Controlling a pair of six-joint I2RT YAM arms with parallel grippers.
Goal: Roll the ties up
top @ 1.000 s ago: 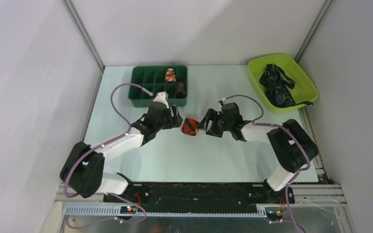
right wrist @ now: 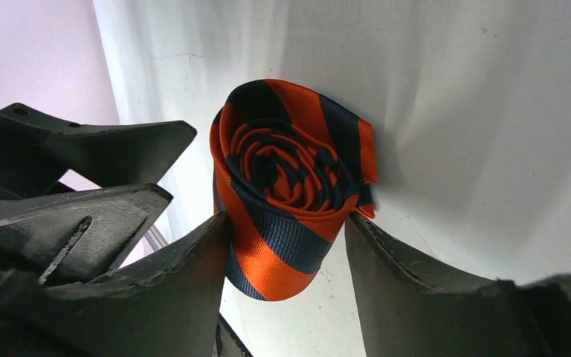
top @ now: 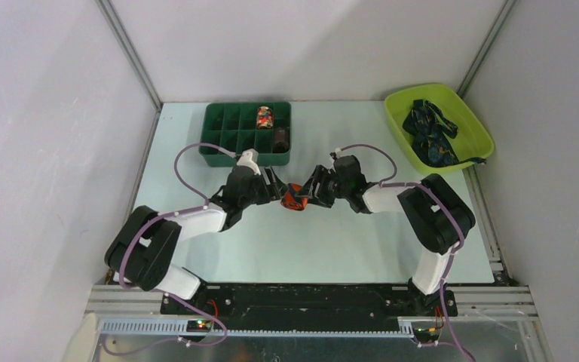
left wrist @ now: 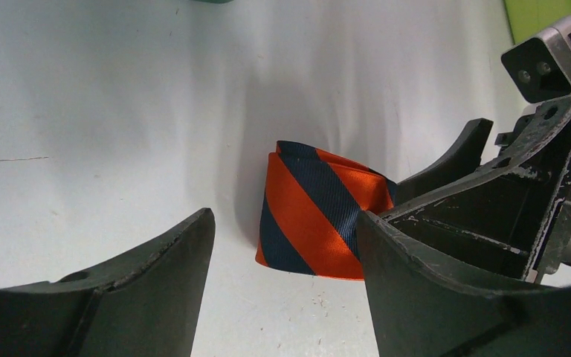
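An orange-and-navy striped tie, rolled up [top: 294, 197], sits on the white table between my two arms. From the right wrist view its spiral end [right wrist: 286, 175] is visible, with the outer tail folded at one side. My right gripper is part open, its fingertips on either side of the roll's near part; whether both touch cannot be told. Facing it from the left, my left gripper also stands part open, its fingertips short of or at the roll [left wrist: 312, 216], with no visible grip on it.
A green divided box [top: 211, 143] at the back holds a colourful rolled tie [top: 264, 117] and a dark one [top: 280, 139]. In the lime basin [top: 468, 121] at the back right lies a loose dark patterned tie [top: 431, 136]. The table's front half is clear.
Both grippers have moved inward: the right one leftward over the roll's right side, the left one slightly rightward. The roll has stayed in about the same place.
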